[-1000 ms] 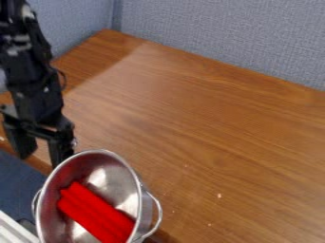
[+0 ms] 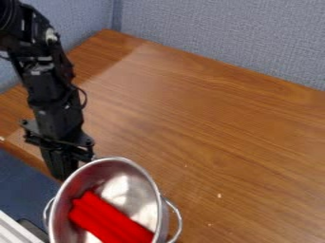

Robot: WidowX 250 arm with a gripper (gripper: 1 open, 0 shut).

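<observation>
A steel pot (image 2: pixel 143 186) with two loop handles stands at the bottom left of the camera view, tilted toward the camera, with red elongated objects (image 2: pixel 105 218) lying inside. My black gripper (image 2: pixel 64 163) is just beside the pot's upper left rim, pointing down. Its fingertips are partly hidden behind the rim or too dark to make out, so whether it touches the pot is unclear. It looks shut, and nothing shows held in it.
The wooden table (image 2: pixel 229 114) is clear across the middle and right. Blue-grey walls (image 2: pixel 229 38) rise behind it. A dark edge and a white slatted object (image 2: pixel 15 232) lie at the lower left.
My gripper has moved right and down toward the pot's rim. The pot and its red contents have shifted to the right.
</observation>
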